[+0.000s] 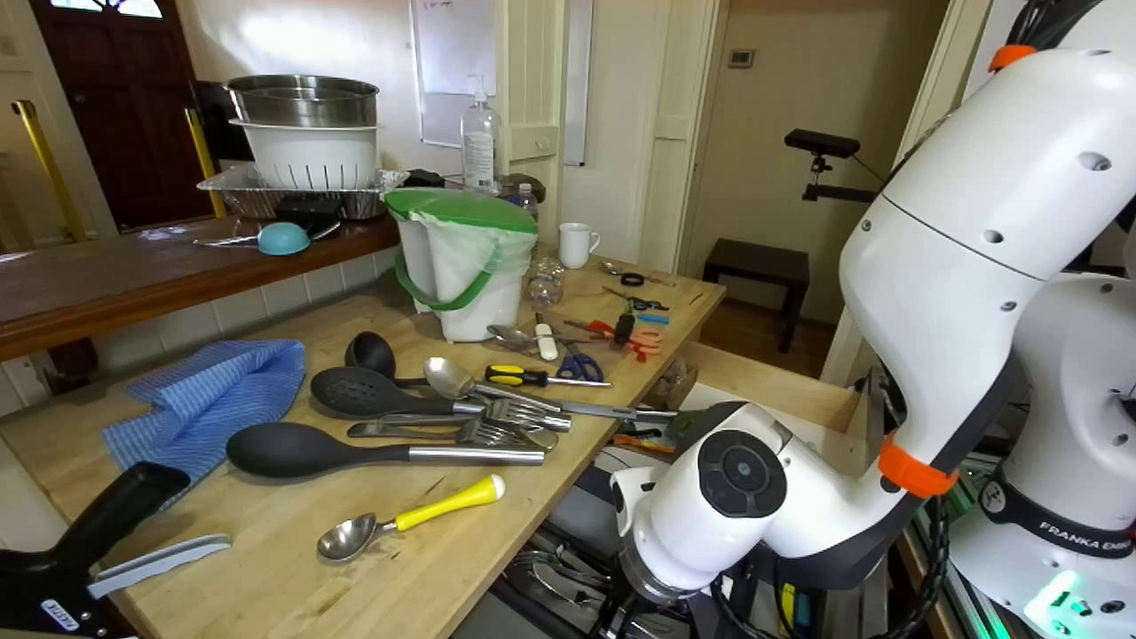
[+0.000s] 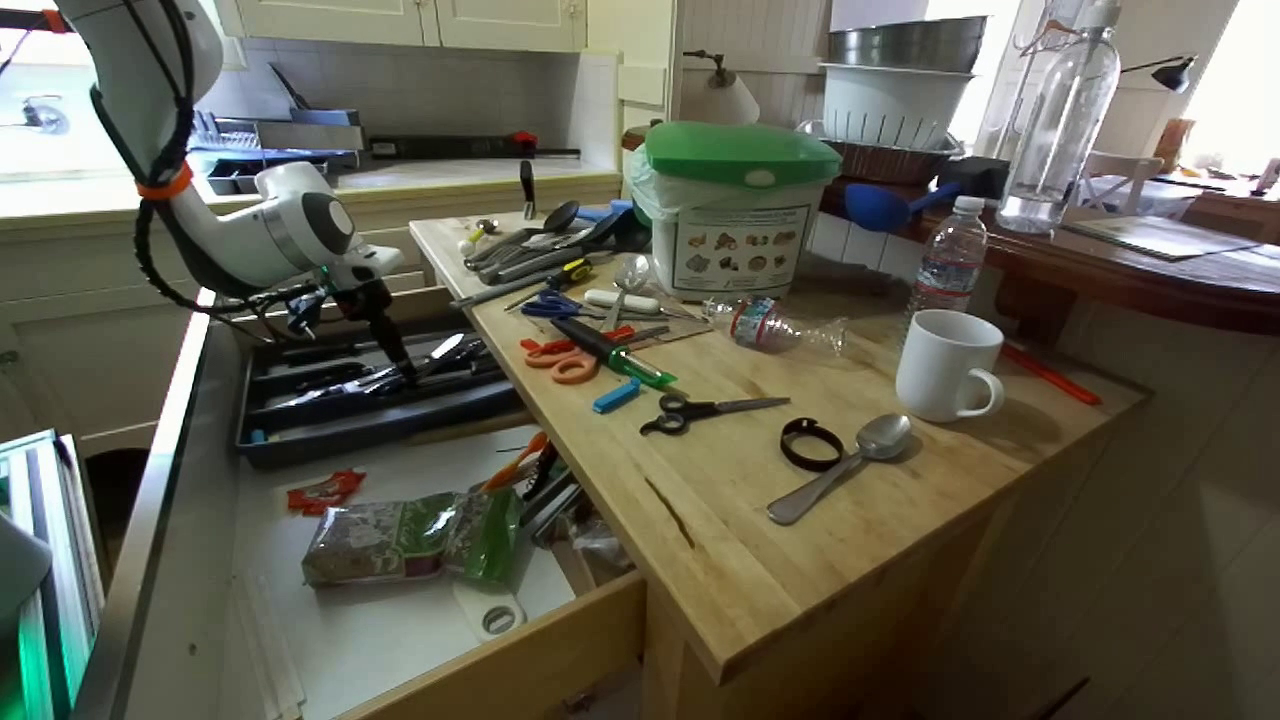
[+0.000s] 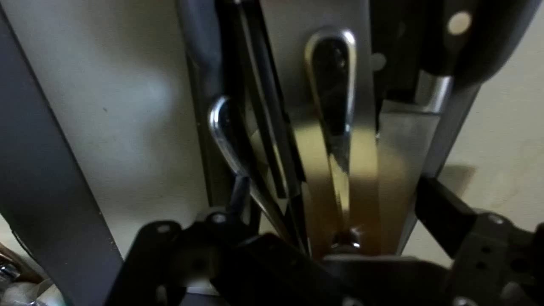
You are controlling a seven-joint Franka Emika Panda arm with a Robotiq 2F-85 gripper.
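My gripper (image 2: 405, 366) reaches down into the black utensil tray (image 2: 258, 454) inside the open drawer. In the wrist view the gripper is open, one finger (image 3: 239, 196) at the left and the other finger (image 3: 438, 209) at the right. Between and beyond them lie a wide metal blade (image 3: 285, 30), a looped metal piece (image 3: 352, 76), a dark bar-like handle (image 3: 265, 107) and a knife blade (image 3: 403, 148). Nothing is visibly gripped; whether the fingers touch any utensil I cannot tell. In exterior view 1 the wrist mostly hides the fingers.
Beside the tray the drawer holds a green-and-clear packet (image 2: 408, 536) and a red wrapper (image 2: 326, 492). The wooden counter (image 2: 720, 576) runs alongside, crowded with scissors (image 2: 576, 366), a screwdriver (image 1: 516, 376), a black spoon (image 1: 309, 453) and a lidded bin (image 2: 732, 240).
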